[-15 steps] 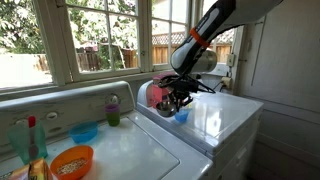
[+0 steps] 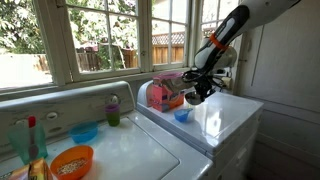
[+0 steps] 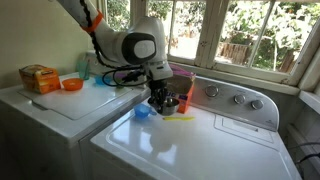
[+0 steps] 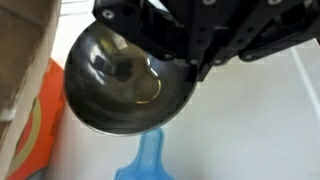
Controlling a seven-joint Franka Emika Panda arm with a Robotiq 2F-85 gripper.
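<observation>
A dark, shiny metal bowl (image 4: 125,80) fills much of the wrist view, its rim against my fingertips. My gripper is shut at that rim, with the thin edge apparently pinched between its fingers. In exterior view 1 the bowl (image 2: 193,98) is beside my gripper (image 2: 205,93), at the white machine top on the right. From the other side, the gripper (image 3: 160,97) partly covers the bowl (image 3: 171,103). Whether the bowl touches the surface below is hard to tell.
A light blue item (image 2: 181,116) lies on the machine top close by; its bluish flat end (image 4: 147,160) shows below the bowl. A red-orange box (image 2: 168,91) stands behind. One yellow utensil (image 3: 178,119) lies nearby. An orange bowl (image 2: 72,162) sits on the other machine. The right side is otherwise clear.
My gripper has moved right, away from the red-orange box, and the metal bowl has shifted with it. The blue item has stayed in place.
</observation>
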